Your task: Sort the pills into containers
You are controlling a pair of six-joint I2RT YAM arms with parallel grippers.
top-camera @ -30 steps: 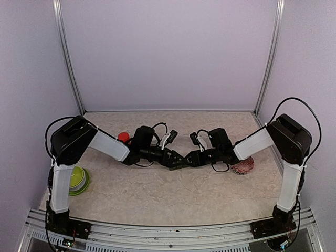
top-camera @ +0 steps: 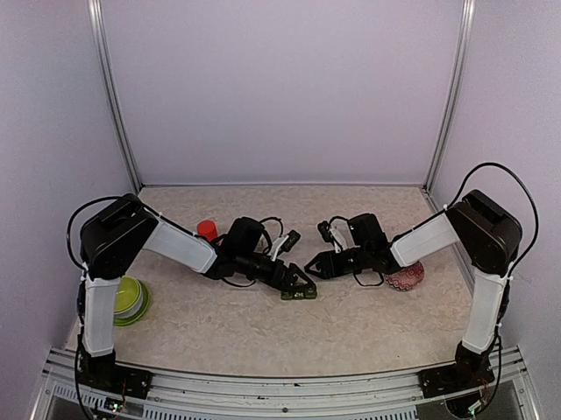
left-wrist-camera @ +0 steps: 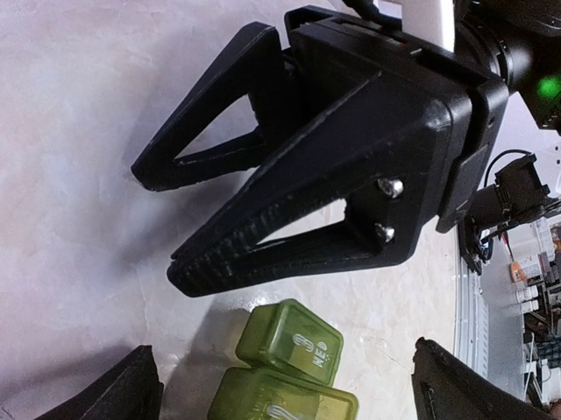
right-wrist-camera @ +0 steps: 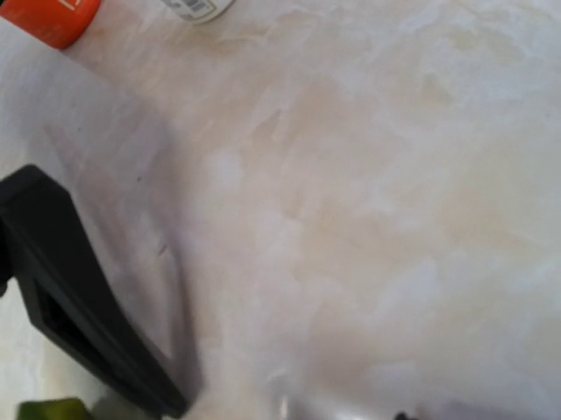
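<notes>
A translucent green pill organizer (top-camera: 298, 295) lies at the middle of the table. In the left wrist view, two of its lidded compartments (left-wrist-camera: 294, 341) show, both lids down; the rest is cut off. My left gripper is open, one finger either side of the organizer. Beyond the organizer's end, my right gripper hangs close above the table, fingers apart and nothing between them. In the right wrist view, a black finger (right-wrist-camera: 96, 324) and a green corner of the organizer (right-wrist-camera: 54, 409) appear at lower left. No loose pills can be made out.
A red container (top-camera: 207, 229) stands behind the left arm; the right wrist view shows it (right-wrist-camera: 61, 16) and a white bottle (right-wrist-camera: 197, 7). Green bowls (top-camera: 128, 296) sit far left, a red patterned dish (top-camera: 406, 278) at right. The table front is clear.
The organizer and my left gripper have shifted toward the front of the table, away from the right gripper. The right arm has barely moved.
</notes>
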